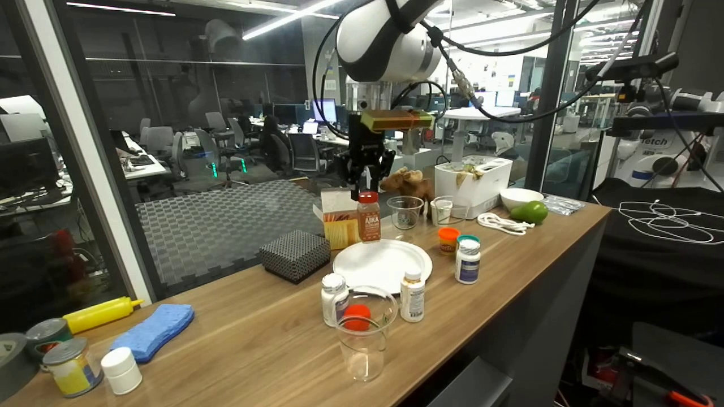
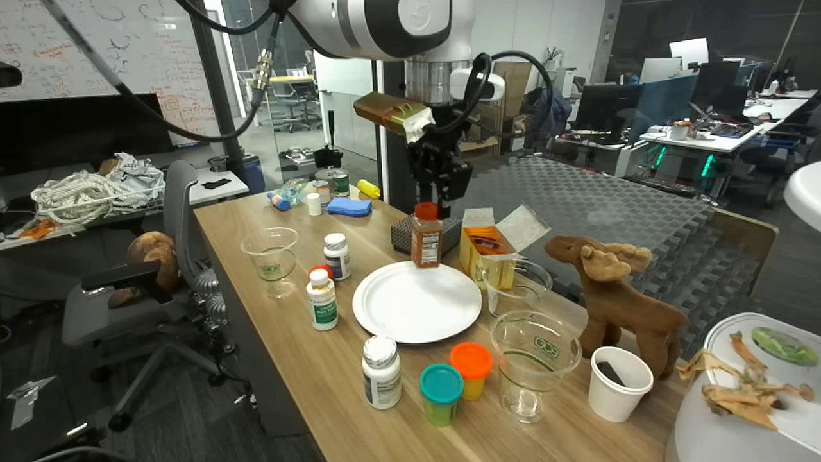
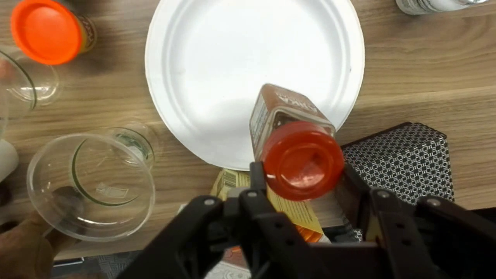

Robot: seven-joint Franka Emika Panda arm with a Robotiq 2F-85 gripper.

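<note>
A clear spice bottle (image 1: pixel 369 221) with a red lid and reddish-brown contents is held by the lid in my gripper, which is shut on it. In the wrist view the bottle (image 3: pixel 283 109) overlaps the near edge of the white plate (image 3: pixel 251 51). Upright in both exterior views, the bottle (image 2: pixel 427 242) appears at the back rim of the plate (image 2: pixel 415 304). Whether its base touches the plate or hangs just above cannot be told. The fingers (image 3: pixel 258 174) sit on either side of the red lid.
Close to the bottle stand an open yellow box (image 2: pixel 488 258) and a black patterned block (image 1: pixel 296 255). Clear cups (image 2: pixel 535 362), orange and teal tubs (image 2: pixel 442 393), and white pill bottles (image 2: pixel 381 373) surround the plate. A brown moose toy (image 2: pixel 623 296) stands behind the cups. The plate's middle is empty.
</note>
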